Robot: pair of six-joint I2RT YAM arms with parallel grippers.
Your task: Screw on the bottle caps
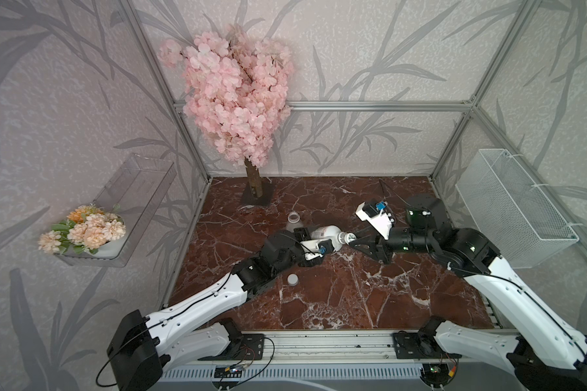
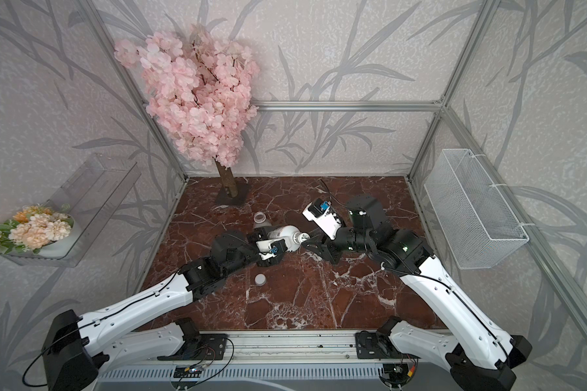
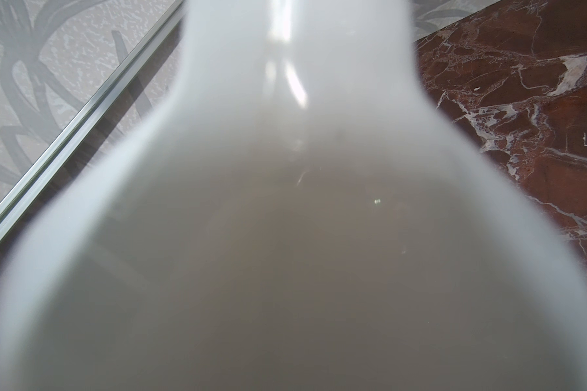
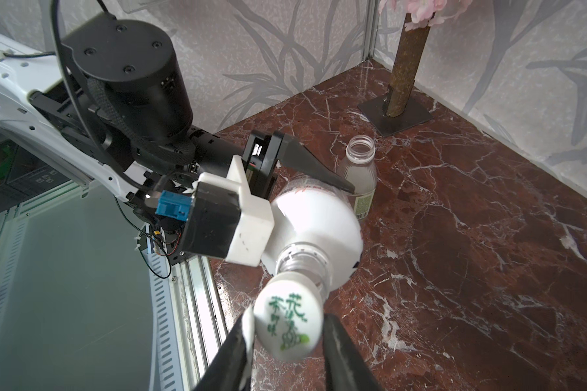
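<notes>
My left gripper [image 1: 315, 245] is shut on a whitish bottle [image 4: 326, 224], which it holds tilted, mouth toward my right arm. The bottle's shoulder and neck [image 3: 296, 130] fill the left wrist view, hiding the fingers there. A white cap with green marks [image 4: 288, 317] sits at the bottle's mouth, in line with the threaded neck; how firmly it is seated does not show. The fingers of my right gripper stand on both sides of the cap; whether they press on it is unclear. A second, clear bottle [image 4: 360, 170] stands uncapped, and another cap [image 1: 293, 279] lies on the table.
A pink blossom tree [image 1: 257, 185] stands at the back left of the marble table. A white mesh basket [image 1: 518, 208] hangs at the right, a clear shelf with flowers [image 1: 133, 195] at the left. The table's right back is free.
</notes>
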